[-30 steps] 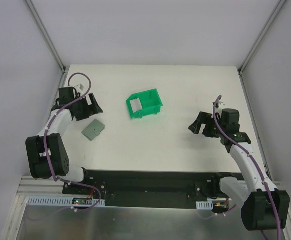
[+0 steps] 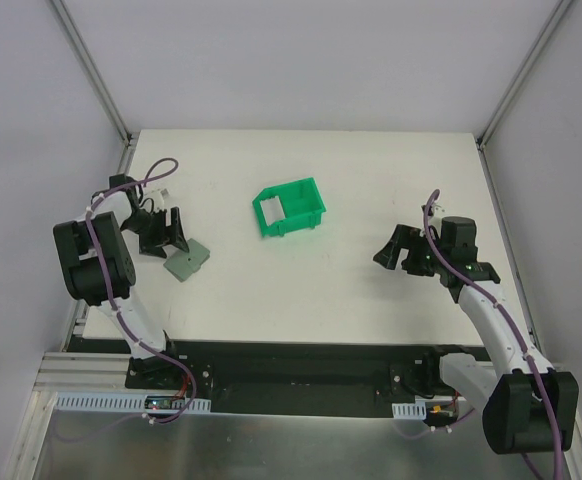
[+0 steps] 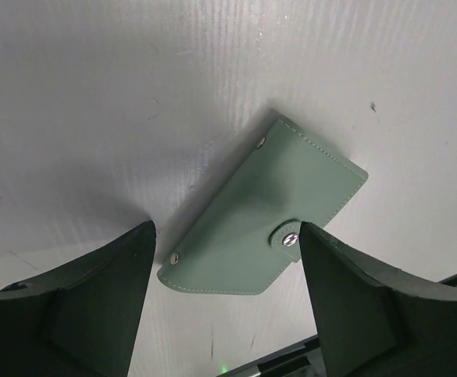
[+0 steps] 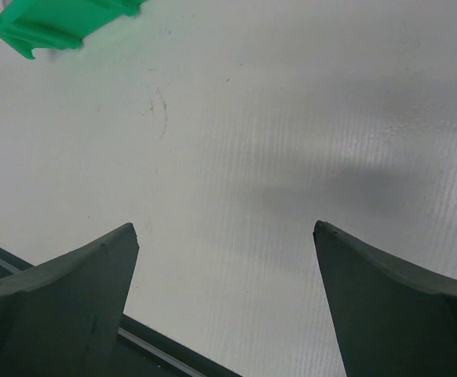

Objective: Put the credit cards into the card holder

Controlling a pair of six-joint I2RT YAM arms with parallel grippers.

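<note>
A grey-green card holder [image 3: 244, 212] with a snap button lies flat and closed on the white table at the left, also visible from above [image 2: 187, 260]. My left gripper is above it with parted fingers and nothing held; the holder shows below and between them. In the top view that gripper [image 2: 168, 242] overlaps the holder's upper left side. Over bare table at the right, my right gripper [image 2: 395, 252] stands open and empty; its fingers [image 4: 71, 306] are wide apart. No separate credit card can be made out with certainty.
A green box [image 2: 301, 205] stands near the table's middle, with a white piece [image 2: 272, 210] in its left part. Its edge [image 4: 63, 23] shows in the right wrist view. Open table surrounds the box, and the front area is clear.
My left gripper has moved slightly left, away from the box, and over the card holder. The right arm shifted only slightly. Holder and box have not moved.
</note>
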